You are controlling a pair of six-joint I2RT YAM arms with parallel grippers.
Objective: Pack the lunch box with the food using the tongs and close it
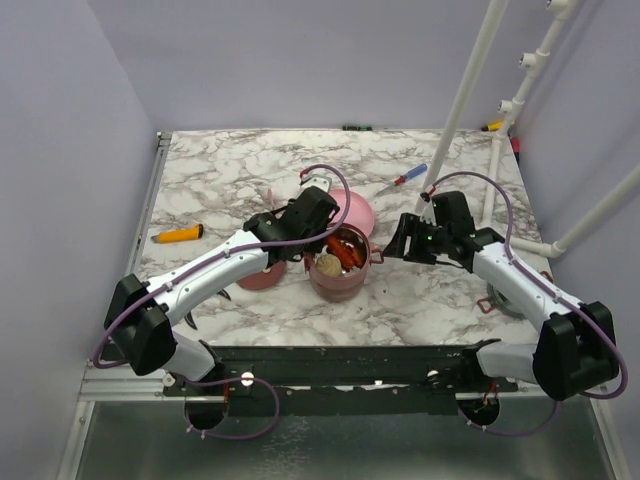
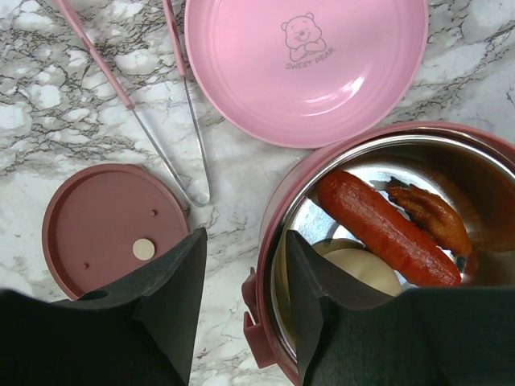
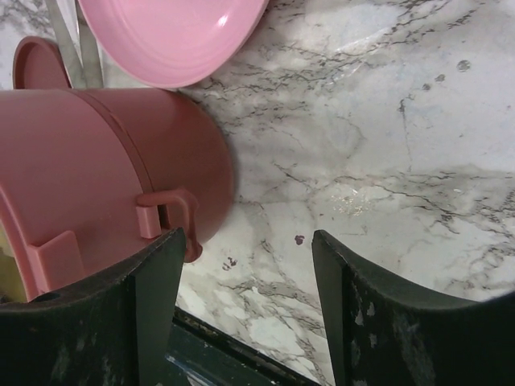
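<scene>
The dusty-red lunch box [image 1: 337, 290] stands without its lid at the table's middle front. Inside it lie a sausage [image 2: 390, 233], a browned piece of food [image 2: 434, 219] and a pale round item [image 2: 362, 269]. My left gripper is partly open over the box's left rim, one finger outside and the other on the inner side; contact cannot be told. To the right of the box, my right gripper stands open and empty, its left finger close to the side handle [image 3: 173, 201]. A pink plate [image 2: 310, 68] rests behind the box.
The round lid [image 2: 113, 229] lies left of the box, with metal tongs [image 2: 153, 129] behind it. A blue-handled screwdriver [image 1: 403, 178] sits at the back right, a yellow-handled tool [image 1: 178, 234] at the left. White pipes [image 1: 465, 105] rise at the right.
</scene>
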